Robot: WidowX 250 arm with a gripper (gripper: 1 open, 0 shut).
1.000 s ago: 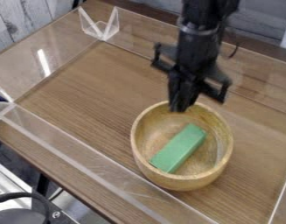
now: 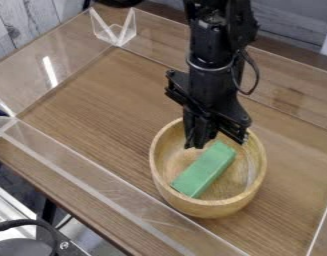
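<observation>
My black gripper (image 2: 199, 138) is at the upper left rim of a round light wooden bowl (image 2: 243, 190), pointing down. Its fingers look close together, with nothing visible between them. A green rectangular block (image 2: 203, 172) lies slanted in the bowl, below and right of the fingertips.
The wooden table (image 2: 86, 100) is mostly clear, especially at the left. A clear plastic V-shaped piece (image 2: 114, 28) stands at the back left. Black hardware (image 2: 19, 240) is at the bottom left corner, beyond the table's edge.
The arm has come down toward the bowl over the last second. The bowl and block look almost unmoved.
</observation>
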